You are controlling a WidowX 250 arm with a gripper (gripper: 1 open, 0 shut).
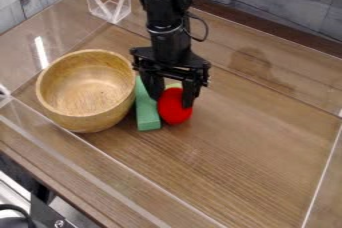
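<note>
A black robot arm with its gripper (171,84) reaches down over a red round object (174,110) on the wooden table. A green block (146,117) lies just left of the red object, beside the bowl. A small pale yellow-green piece shows partly behind the red object, under the gripper. The fingertips are dark against the arm, so I cannot tell whether they are open or shut, or whether they touch the red object.
A large tan bowl (60,82) takes up the left side of the table. The right side and the front of the table are clear.
</note>
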